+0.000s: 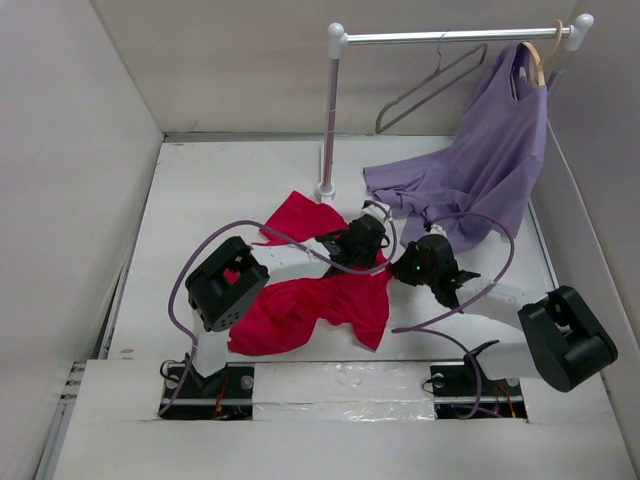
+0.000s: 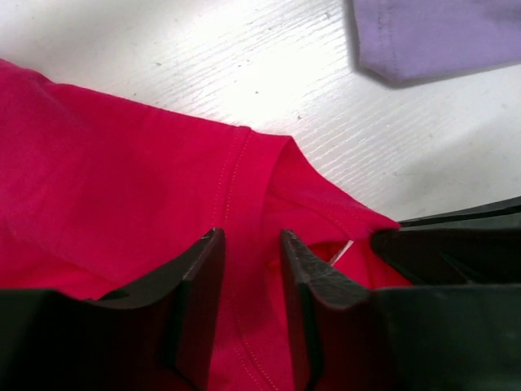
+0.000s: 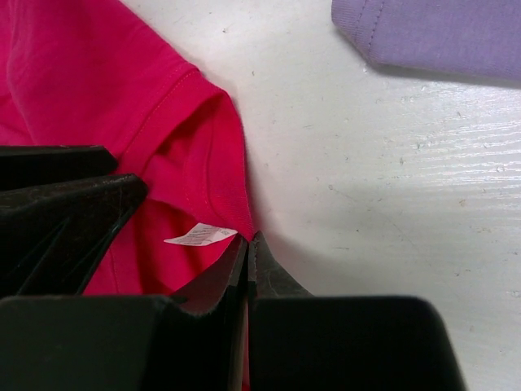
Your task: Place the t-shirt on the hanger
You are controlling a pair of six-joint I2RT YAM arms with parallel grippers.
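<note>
The red t-shirt [image 1: 300, 310] lies crumpled on the white board. My left gripper [image 1: 380, 245] hovers over its right part; in the left wrist view its fingers [image 2: 187, 301] are part open above a folded hem. My right gripper [image 1: 398, 268] is shut on the shirt's right edge beside a small white tag [image 3: 199, 235]. The grey hanger [image 1: 430, 85] hangs empty on the rail [image 1: 450, 37].
A purple garment [image 1: 470, 170] hangs from a wooden hanger at the rail's right end, its lower part spread on the board. The rack's post [image 1: 326, 170] stands behind the red shirt. The board's left side is clear.
</note>
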